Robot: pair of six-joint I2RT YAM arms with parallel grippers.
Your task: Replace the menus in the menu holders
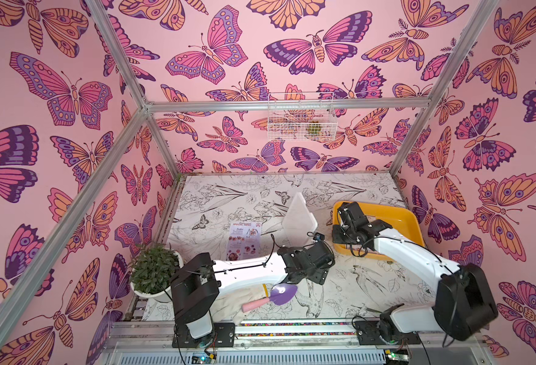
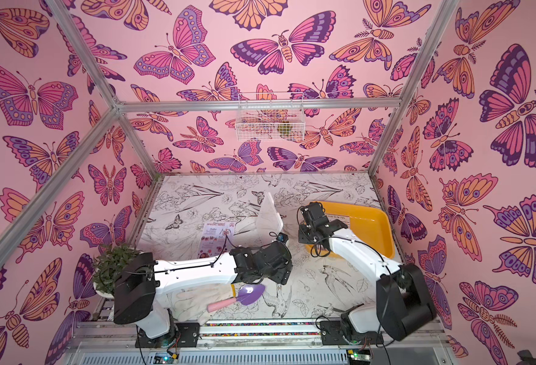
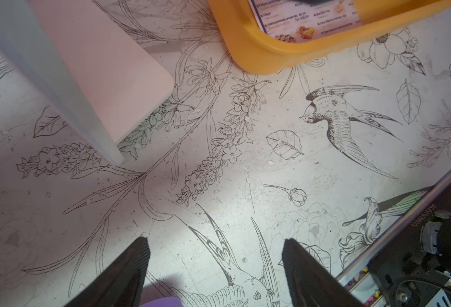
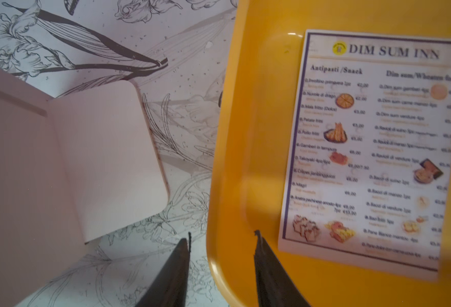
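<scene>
The white menu holder stands upright on the table between the two arms, its base and panel showing at the left of the right wrist view. A Dim Sum Inn menu lies flat inside the yellow tray. Left of the holder a second, pinkish menu rests on the table. My left gripper hangs over bare tabletop in front of the holder, its fingers apart and nothing between them. Above the tray's left rim, my right gripper is open and empty.
A purple trowel with a pink handle and a pale glove lie near the front edge, below the left arm. A potted plant stands at the left edge. The table's back is clear.
</scene>
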